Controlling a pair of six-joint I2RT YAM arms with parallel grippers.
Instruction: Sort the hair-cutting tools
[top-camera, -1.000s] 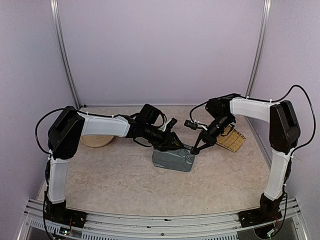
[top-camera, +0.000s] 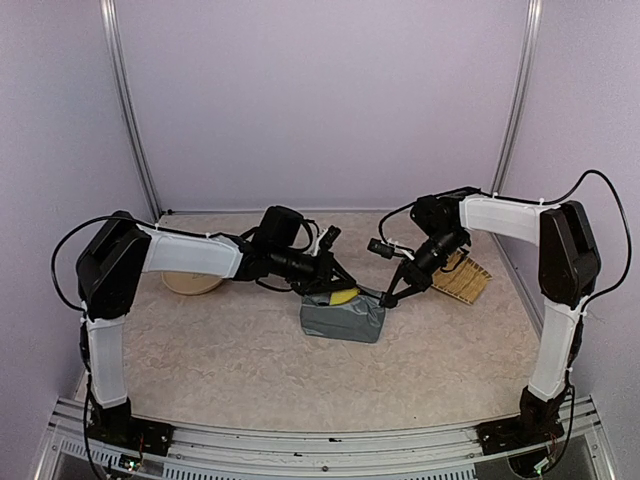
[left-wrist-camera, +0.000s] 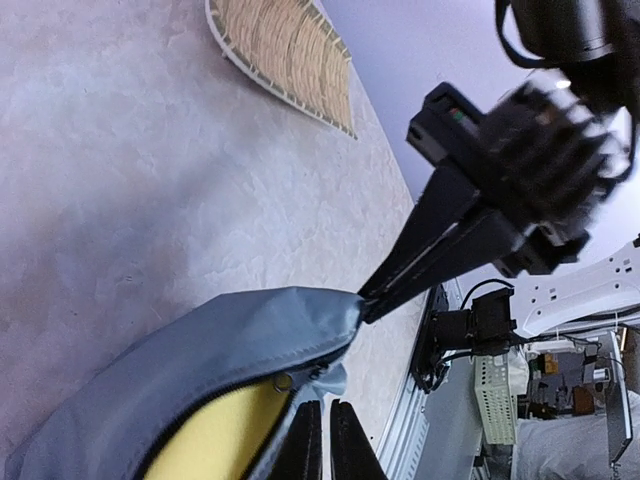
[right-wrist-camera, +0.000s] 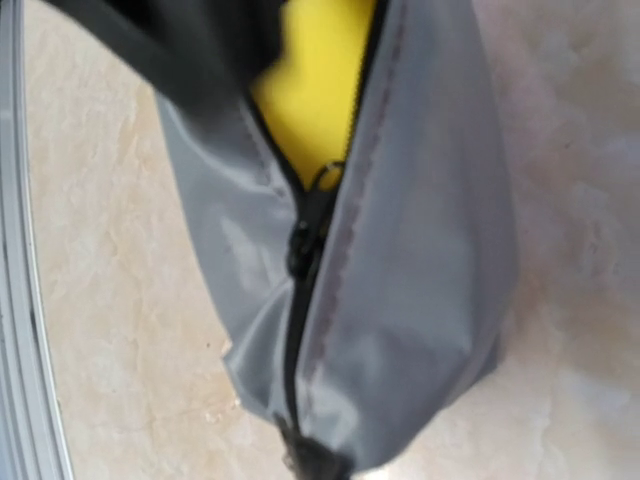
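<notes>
A grey zip pouch (top-camera: 342, 321) lies mid-table, its zip part open on a yellow inside (top-camera: 343, 297). In the right wrist view the black zip slider (right-wrist-camera: 312, 222) with its ring pull sits toward the pouch's right end. My right gripper is shut on that end of the pouch, on its grey fabric corner. Over the opening, my left gripper is shut, and nothing shows between its fingers; it is apart from the slider. No hair cutting tools can be made out; the pouch's depth is hidden.
A round wooden tray (top-camera: 192, 284) lies at the left, partly under the left arm. Behind the right gripper is a woven bamboo basket (top-camera: 462, 280). The front of the table (top-camera: 300, 385) is clear.
My left gripper has moved left along the pouch, and the yellow inside now shows in the top view. The pouch has shifted slightly left; the right arm is nearly still.
</notes>
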